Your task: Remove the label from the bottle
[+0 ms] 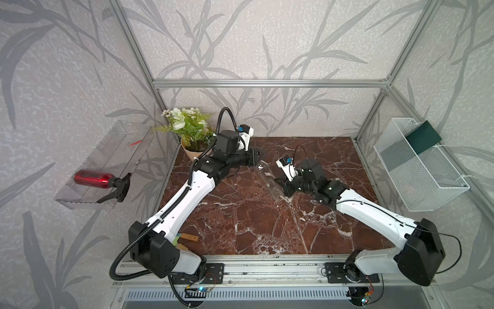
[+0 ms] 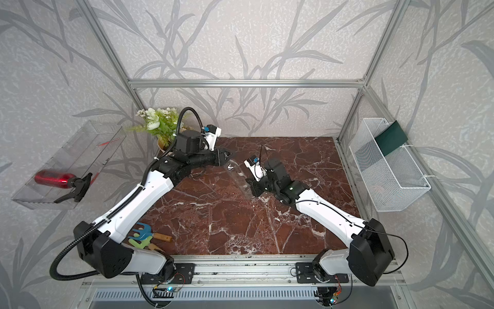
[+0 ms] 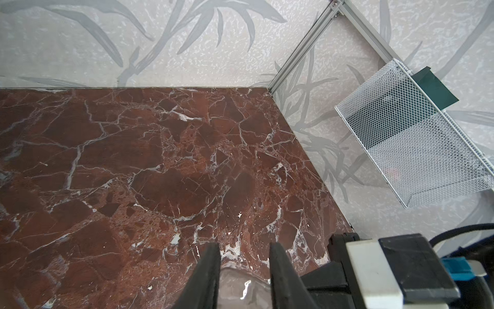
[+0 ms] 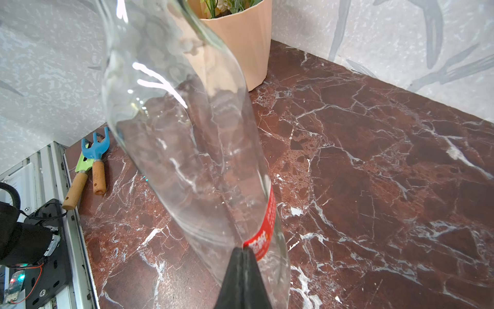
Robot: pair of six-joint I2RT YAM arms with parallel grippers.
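A clear, empty bottle [image 4: 180, 134] hangs tilted above the table, its lower end leaning right toward my right arm. At its upper end my left gripper [image 1: 257, 157] is shut on it; in the left wrist view the bottle's glossy top [image 3: 243, 291] shows between the fingers. The red label [image 4: 263, 231] with white print sits on the lower part of the bottle, seen from its edge. My right gripper is shut against this lower part, its tips meeting the label's near edge. Whether the label's edge is pinched between them cannot be told.
A potted plant [image 1: 193, 128] stands at the back left. Garden tools [image 2: 144, 234] lie at the front left. A clear wall bin [image 1: 97, 170] with a red bottle hangs left, a white mesh basket [image 1: 419, 170] right. The table's middle and back right are clear.
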